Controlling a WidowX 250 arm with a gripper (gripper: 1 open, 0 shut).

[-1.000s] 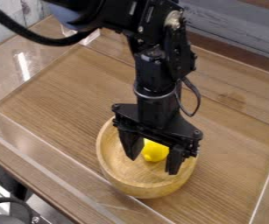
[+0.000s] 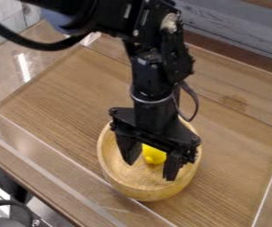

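Observation:
The black gripper hangs over a round wooden bowl at the centre of the camera view, its fingers open and reaching down into it. Between the fingers sits a yellow object, partly hidden by the gripper. Whether the fingertips touch it cannot be told.
The wooden table is clear to the left and right of the bowl. Pale rails or walls run along the back edge and the left side. Black cables show at the lower left.
The gripper has shifted very slightly over the bowl in the last second. The bowl and yellow object look essentially unmoved.

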